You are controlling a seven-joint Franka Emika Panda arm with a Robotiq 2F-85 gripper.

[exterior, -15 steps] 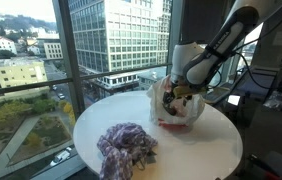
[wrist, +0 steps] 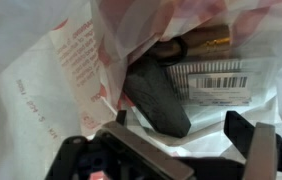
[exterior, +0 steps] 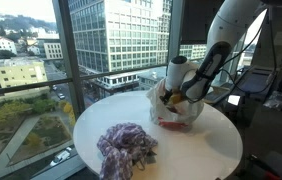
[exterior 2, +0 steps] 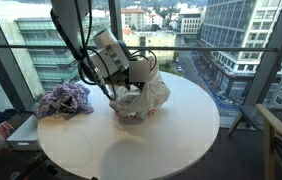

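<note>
A white plastic bag (exterior: 167, 110) with reddish print stands on the round white table, and my gripper (exterior: 177, 98) points down at its mouth. From the other side the same bag (exterior 2: 149, 98) partly hides the fingers. In the wrist view my gripper is open, a fingertip on either side of the frame and nothing held between them. Inside the bag lie a dark grey oblong object (wrist: 159, 98), a clear package with a barcode label (wrist: 219, 84) and a brown item (wrist: 207, 41) with a black ring.
A crumpled purple-and-white cloth (exterior: 126, 148) lies on the table (exterior: 191, 162), apart from the bag. Much of the tabletop is bare. Large windows surround the table, and a wooden chair (exterior 2: 279, 135) stands beside it.
The arm has shifted slightly left in exterior view 1, and its gripper has tilted over the bag. Neither bag nor cloth has clearly moved.
</note>
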